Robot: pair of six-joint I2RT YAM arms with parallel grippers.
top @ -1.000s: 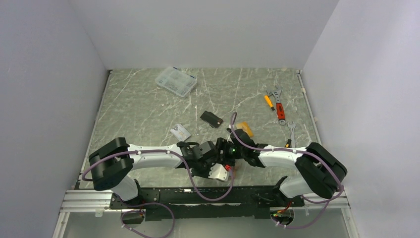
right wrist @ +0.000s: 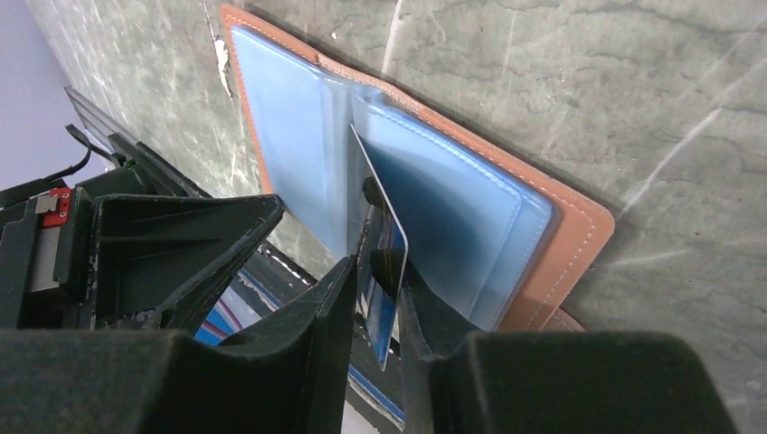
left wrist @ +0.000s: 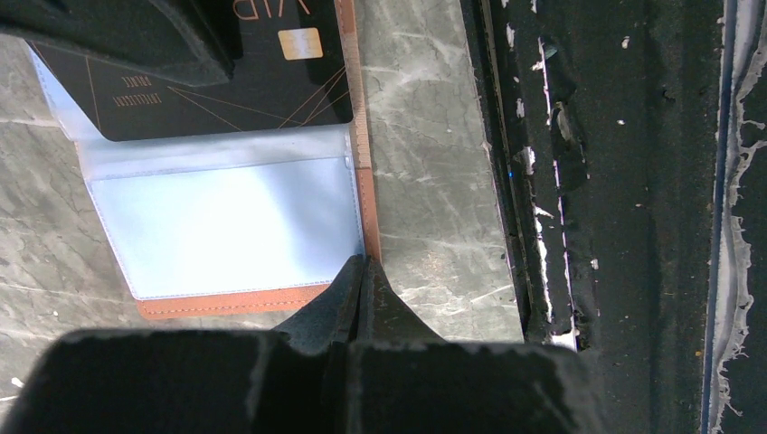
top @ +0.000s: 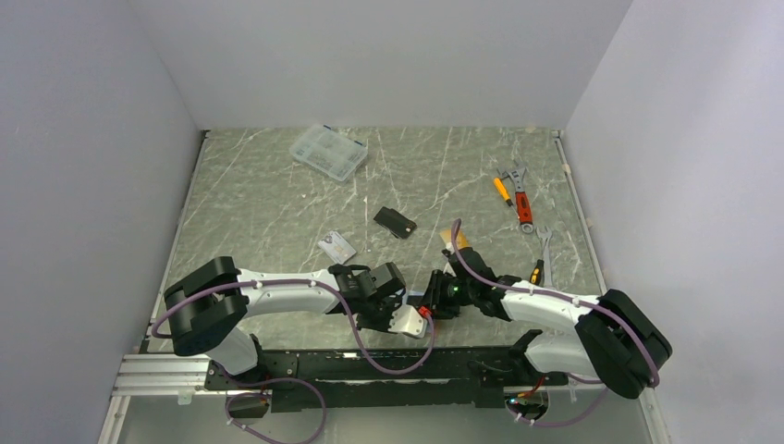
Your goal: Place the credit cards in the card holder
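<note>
The card holder (right wrist: 470,217) lies unfolded, with pale blue clear pockets and a tan stitched border. In the left wrist view, a black card (left wrist: 226,104) with a gold chip lies across the upper pocket, partly covered by my right gripper's dark finger (left wrist: 136,41). The same card (right wrist: 391,262) shows nearly edge-on in the right wrist view, tilted up from the holder's middle. It stands in the gap of my right gripper, whose fingers are part way apart around it. My left gripper is shut, its tips at the holder's corner, nothing visible between them.
A dark wallet-like item (top: 395,222) and a whitish packet (top: 337,247) lie farther back. A clear compartment box (top: 329,153) stands at the back left. Tools such as the red-handled wrench (top: 523,208) lie on the right. The table's front edge (left wrist: 497,181) is close to the holder.
My right gripper and arm have shifted rightward and slightly toward the front. The left arm has stayed in place.
</note>
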